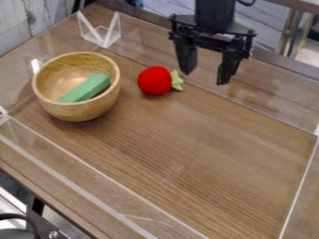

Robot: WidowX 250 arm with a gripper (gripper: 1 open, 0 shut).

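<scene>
My gripper (pixel 208 58) is at the top centre, a dark two-fingered tool held above the table, its fingers spread apart. A red round object (pixel 153 81) with a small green part lies on the table below and left of it. To the left, a wooden bowl (pixel 75 106) holds a green oblong object (pixel 86 86).
The wooden table (pixel 200 173) is clear across the front and right. A clear plastic V-shaped object (pixel 97 31) stands at the back left.
</scene>
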